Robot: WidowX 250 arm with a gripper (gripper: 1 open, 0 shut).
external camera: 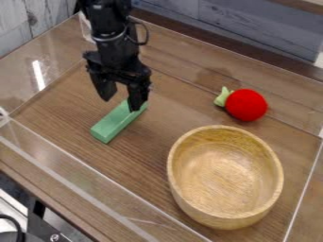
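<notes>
A black robot arm reaches down from the top of the view, its gripper point(117, 93) hanging open just above a green bar point(119, 122) that lies slanted on the wooden table point(63, 165). I see nothing held between the fingers.
A red tomato-like ball point(246, 105) with a green top lies at the right. A large empty tan bowl point(225, 175) fills the lower right. The table's left and front are mostly clear.
</notes>
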